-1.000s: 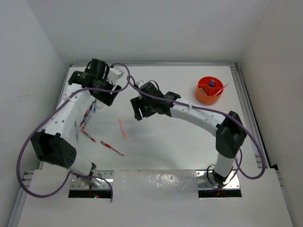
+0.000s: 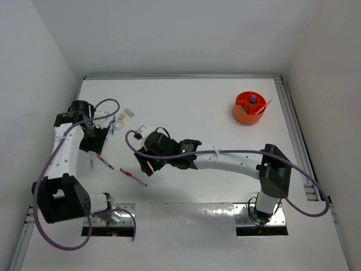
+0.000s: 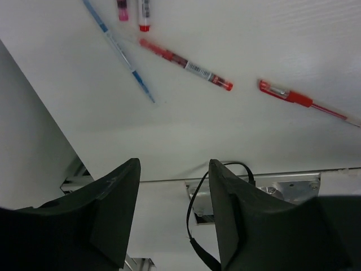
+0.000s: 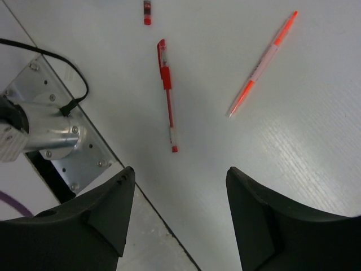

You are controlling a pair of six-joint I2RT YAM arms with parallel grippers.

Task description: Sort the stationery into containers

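Observation:
My left gripper hangs over the table's left part, fingers apart and empty, above a red marker (image 3: pixel 186 65) and a blue pen (image 3: pixel 121 53). My right gripper stands open near the middle, above an orange double-ended pen (image 4: pixel 262 65) and a red gel pen (image 4: pixel 167 96). More pens, a tape roll (image 2: pixel 119 125) and small erasers (image 2: pixel 129 112) lie at the left. An orange divided container (image 2: pixel 246 116) at the right holds several items.
The table's front edge (image 3: pixel 282 172) has metal mounts and a black cable. Walls border the left, back and right. The middle back and right front of the table (image 2: pixel 192 101) are clear.
My left arm swung left, away from the middle, over the left-side pens. My right gripper moved left and toward the front, now over the orange pen's area.

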